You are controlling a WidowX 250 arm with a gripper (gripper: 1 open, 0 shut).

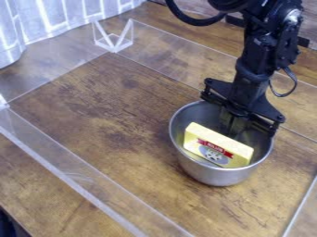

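Observation:
A silver metal pot (198,169) stands on the wooden table at the right. A yellow box (228,139) with a red-and-white label lies inside it, tilted, its label facing up toward the camera. The black gripper (240,113) hangs over the back rim of the pot, above and behind the box; its fingertips are dark and partly hidden, so their opening is unclear.
Clear plastic walls run along the table's left, back and right. A clear bracket (113,35) stands at the back left, near a white curtain (37,26). The table's middle-left (106,106) is bare.

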